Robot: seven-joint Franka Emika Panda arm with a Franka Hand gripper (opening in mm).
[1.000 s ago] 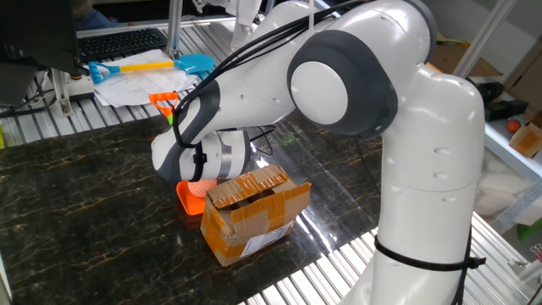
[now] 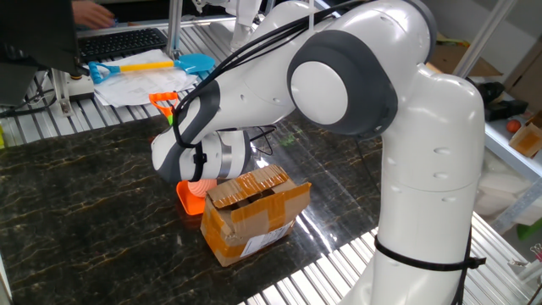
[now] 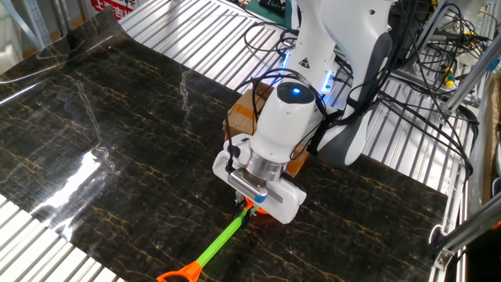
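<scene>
A toy shovel with a green shaft [image 3: 221, 240] and an orange handle [image 3: 182, 273] lies toward the front of the dark table in exterior view 2. Its orange scoop [image 2: 191, 202] shows beside the cardboard box in exterior view 1, with a round, lighter orange thing [image 2: 202, 187], perhaps a ball, at it. My gripper [image 3: 247, 207] points down at the shovel's neck, where shaft meets scoop. Its fingers are small and partly covered by the hand, so whether they close on the neck is unclear. In exterior view 1 the arm hides the fingers.
An open, taped cardboard box [image 2: 254, 222] stands close beside the scoop, near the arm's base. Another shovel, with a blue blade [image 2: 195, 64] and yellow shaft, lies on paper beyond the dark sheet, near a keyboard [image 2: 124, 43]. The dark surface [image 3: 117, 157] left of the arm is clear.
The arm, shovel and box look unmoved in exterior view 1. A person's hand has come into sight behind the keyboard at the top left.
</scene>
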